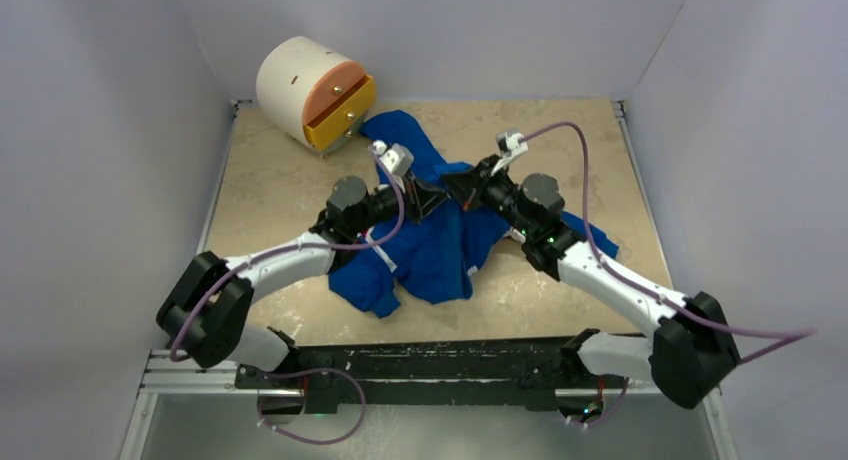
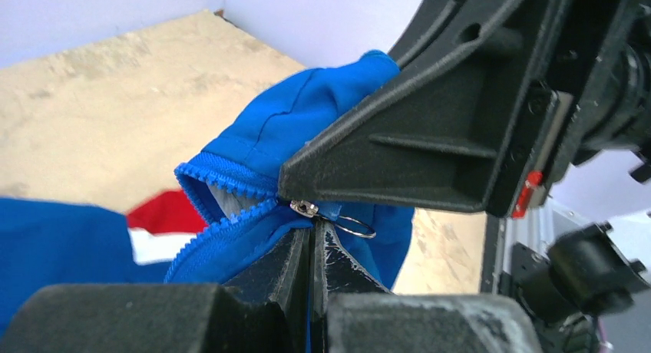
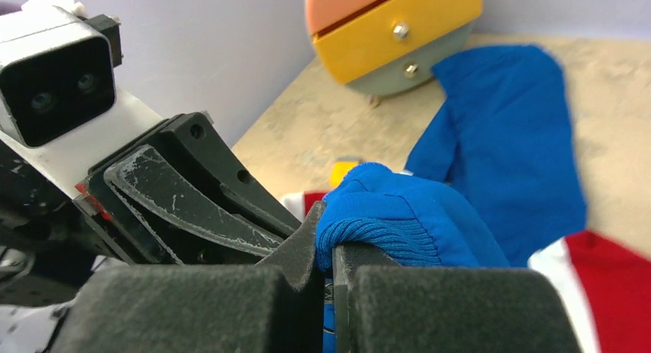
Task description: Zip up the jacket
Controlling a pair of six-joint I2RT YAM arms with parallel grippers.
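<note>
The blue jacket point(image 1: 425, 260) hangs partly lifted between my two grippers, its lower part bunched on the table. My left gripper is shut on blue cloth just below the metal zipper slider point(image 2: 304, 208). From that slider a wire ring pull point(image 2: 358, 229) sticks out, just beyond the left fingertips. In the right wrist view, my right gripper is shut on the ribbed bottom hem. Both sets of fingers almost meet in the top view. Blue zipper teeth point(image 2: 223, 229) frame a small gap in the jacket's open front.
A white barrel-shaped drawer unit point(image 1: 305, 80) stands at the back left. A small yellow object point(image 3: 343, 171) sits on the table beyond the jacket. Bare table lies to the right and back. One sleeve point(image 1: 590, 232) spreads right, under my right arm.
</note>
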